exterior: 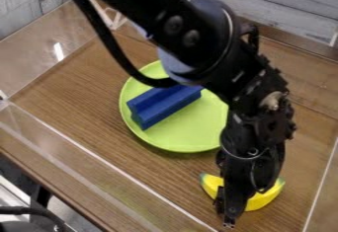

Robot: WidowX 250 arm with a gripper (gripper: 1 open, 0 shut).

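My black gripper [244,192] points down at the lower right, shut on a yellow banana [268,195] that lies at the front right of the wooden table. Its fingers partly hide the fruit. Behind it sits a green plate [193,138] with a blue block [165,105] on its left part. The arm covers the plate's right side.
The wooden table [86,113] is bare to the left of the plate. Clear raised edges run along its front and left. A pale plank wall [284,9] stands at the back.
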